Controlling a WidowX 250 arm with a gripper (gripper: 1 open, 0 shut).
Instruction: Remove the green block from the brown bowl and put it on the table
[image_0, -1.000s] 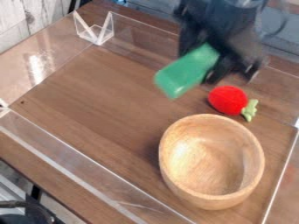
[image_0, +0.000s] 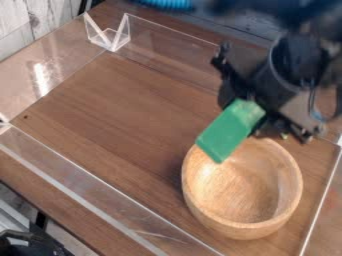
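The green block (image_0: 231, 130) is held tilted in my dark gripper (image_0: 258, 105), which is shut on its upper end. Its lower end overlaps the far left rim of the round brown bowl (image_0: 210, 200) in the image; whether it touches the rim I cannot tell. Inside, the visible part of the bowl is empty. Motion blurs the gripper, and the bowl's far right rim is in view below it.
Bare wooden table (image_0: 114, 115) stretches left of the bowl. Clear walls border it, with a clear bracket (image_0: 110, 34) at the back left. A blue object (image_0: 166, 4) lies beyond the far edge.
With the block in it, my gripper has moved right, down and nearer to the bowl. A red object with a green top, visible before, is now hidden behind the gripper.
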